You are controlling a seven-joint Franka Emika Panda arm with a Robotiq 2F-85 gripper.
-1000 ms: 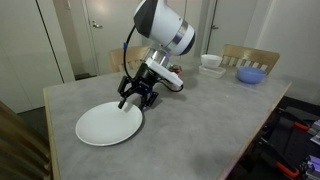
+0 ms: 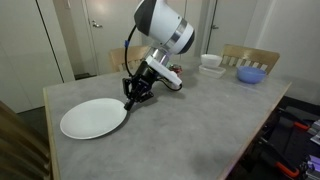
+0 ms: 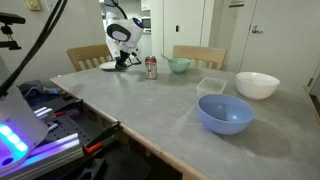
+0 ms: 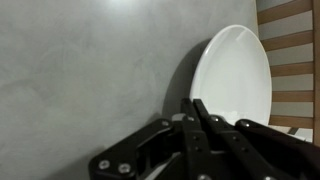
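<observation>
A white oval-looking plate rests at the left part of the grey table, near its left edge. At the plate's right rim is my gripper, pointing down with its fingers together. In the wrist view the plate reaches up and right from the shut gripper, whose tips meet or overlap the near rim. Whether any rim sits between the fingers cannot be told. Exterior view 2 shows the gripper far off and small, with the plate beside it.
A blue bowl, a white bowl, a clear container, a green bowl and a can stand away from the plate. A wooden chair is beyond the table edge. The table's middle is clear.
In exterior view 1 the plate has shifted left and slightly away from the front. My gripper has moved a little right and down, now at the plate's right rim.
</observation>
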